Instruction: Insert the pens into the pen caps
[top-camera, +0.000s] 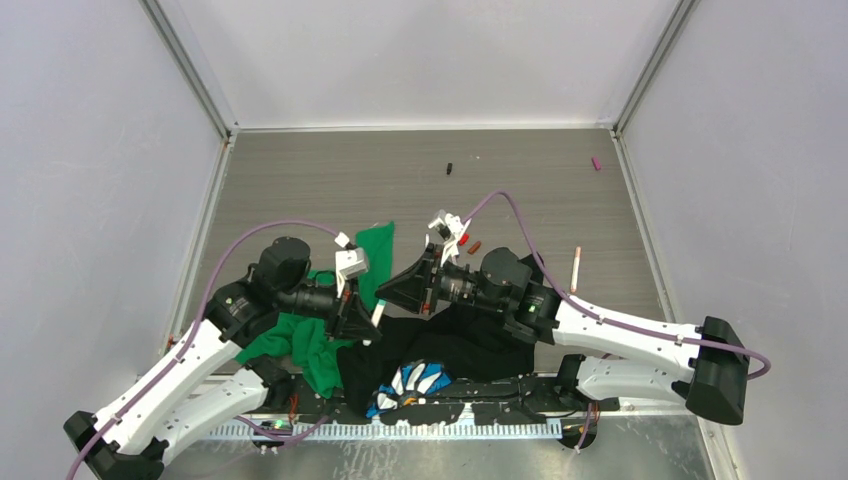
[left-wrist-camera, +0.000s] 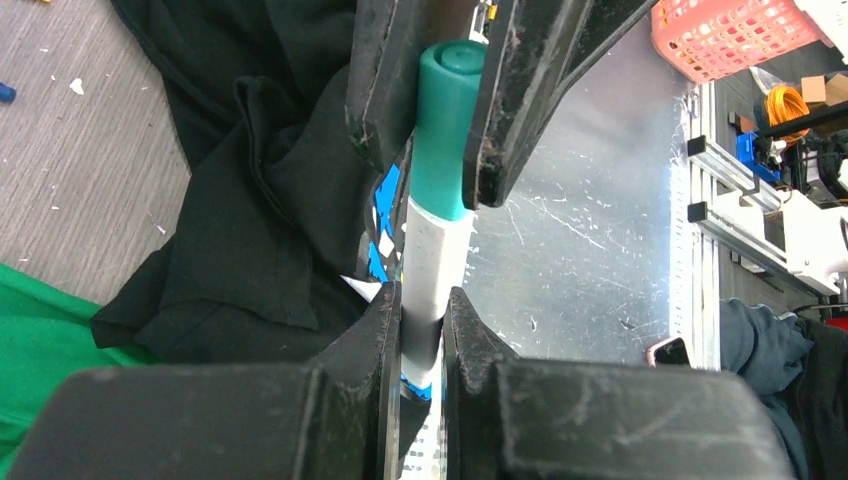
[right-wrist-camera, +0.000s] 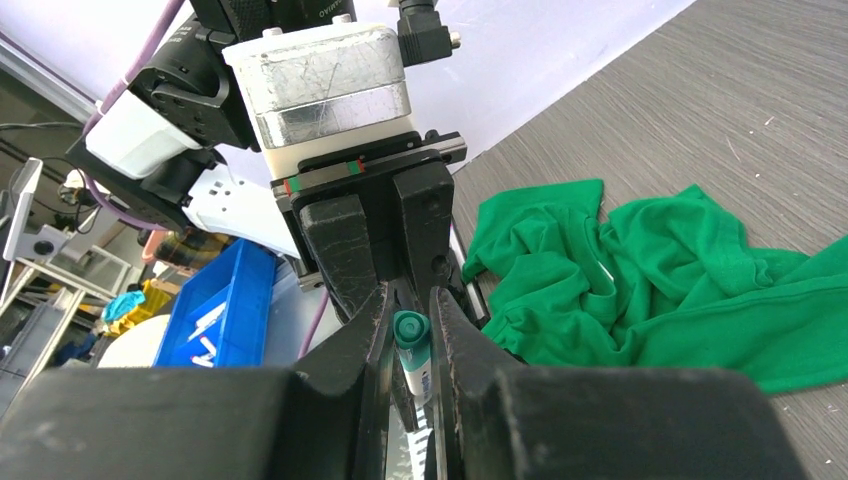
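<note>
A white pen stands nearly upright in the left wrist view, its body clasped by my left gripper. The teal-green cap covers its upper end and meets the white body with no visible gap. Around that cap, my right gripper is shut. Looking from the right wrist, the cap's round end shows between the right fingertips, with the pen running down below it to the left gripper. From above, the two grippers face each other over the cloths, the pen slanting between them. How deep the tip sits inside is hidden.
Green cloth and black cloth lie beneath the arms. Loose on the table are a black cap, a magenta cap, a brown cap and a white pen. The table's back is mostly clear.
</note>
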